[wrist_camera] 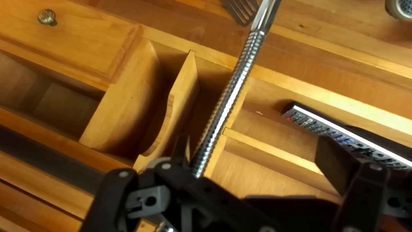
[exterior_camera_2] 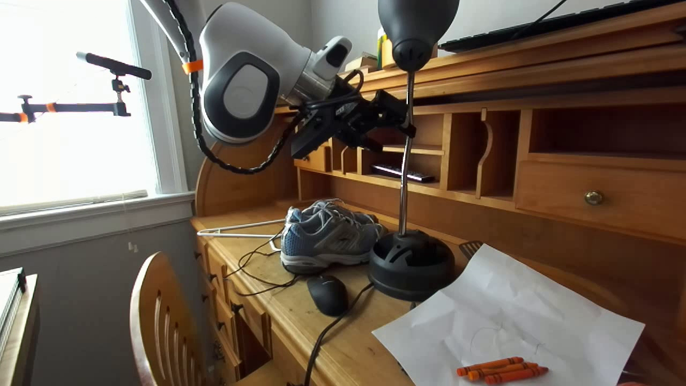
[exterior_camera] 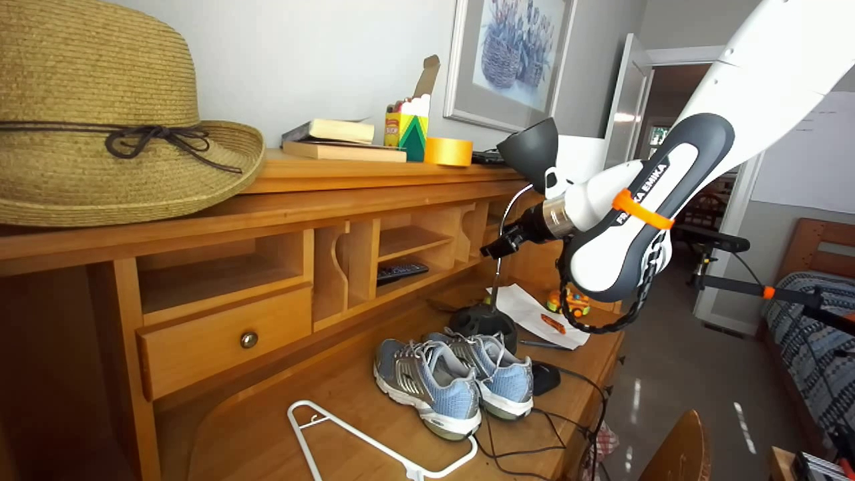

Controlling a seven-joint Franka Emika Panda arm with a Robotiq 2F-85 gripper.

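A black desk lamp has its shade (exterior_camera_2: 418, 29) up high, a bendable silver neck (exterior_camera_2: 405, 186) and a round base (exterior_camera_2: 411, 265) on the desk. My gripper is open in front of the desk's cubbyholes. In the wrist view the lamp neck (wrist_camera: 231, 96) runs up from beside the left finger, with nothing clamped between the fingers. Seen in exterior view 2, my gripper (exterior_camera_2: 390, 128) is at the lamp neck, partway up; whether it touches is unclear. A dark remote (wrist_camera: 343, 135) lies in a cubby beyond the right finger.
Grey-blue sneakers (exterior_camera: 433, 381), a white hanger (exterior_camera: 365, 437) and a mouse (exterior_camera_2: 328, 295) with cables occupy the desk. Orange crayons (exterior_camera_2: 501, 370) rest on white paper (exterior_camera_2: 444, 328). A straw hat (exterior_camera: 96, 120), crayon box (exterior_camera: 407, 128) and yellow tape roll (exterior_camera: 448, 151) stand on the upper shelf.
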